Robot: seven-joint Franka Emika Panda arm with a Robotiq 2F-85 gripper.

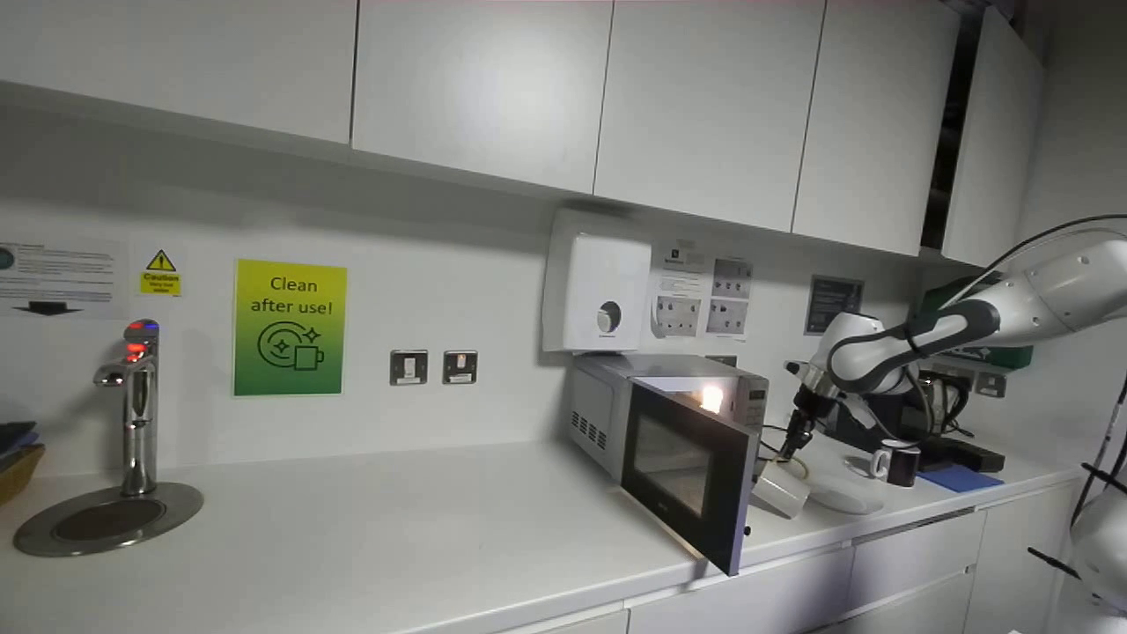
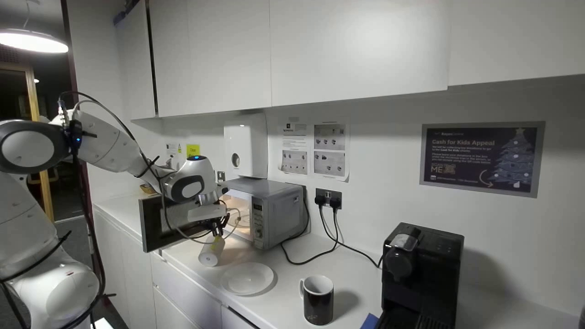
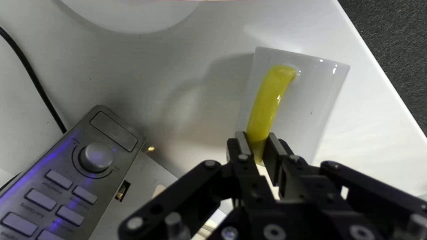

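Observation:
My gripper is shut on the yellow handle of a white mug. In exterior view 2 the same mug hangs tilted over the counter, between the open microwave door and a white plate. Exterior view 1 has the mug just right of the door's free edge, below my gripper. The microwave stands with its door swung wide and its inside lit. Whether the mug's lower edge touches the counter, I cannot tell.
A black mug stands right of the plate, beside a coffee machine. Black cables run over the counter behind them. The control panel is close to my gripper's left in the wrist view. Left of the microwave the counter is clear.

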